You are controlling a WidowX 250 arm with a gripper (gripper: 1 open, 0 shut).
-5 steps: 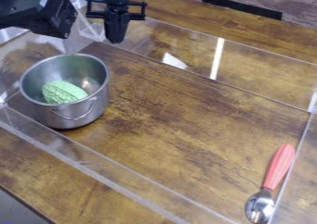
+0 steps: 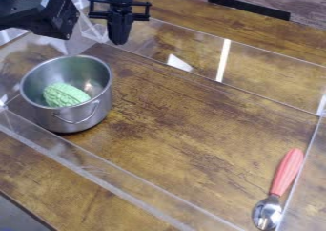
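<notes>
My gripper [image 2: 120, 34] is at the top left, black and pointing down, above the table behind the pot; it looks shut, with nothing visible between its fingers. A steel pot [image 2: 90, 113] stands on the left, holding a green textured object [image 2: 64, 95]. An ice-cream scoop with a pink handle [image 2: 287, 173] lies at the bottom right, its metal head toward the front.
The wooden table [image 2: 192, 130] is bare through the middle. Clear strips run along it at the back, right and front left. A dark part of the arm covers the top-left corner, and a dark object [image 2: 299, 8] sits at the back right.
</notes>
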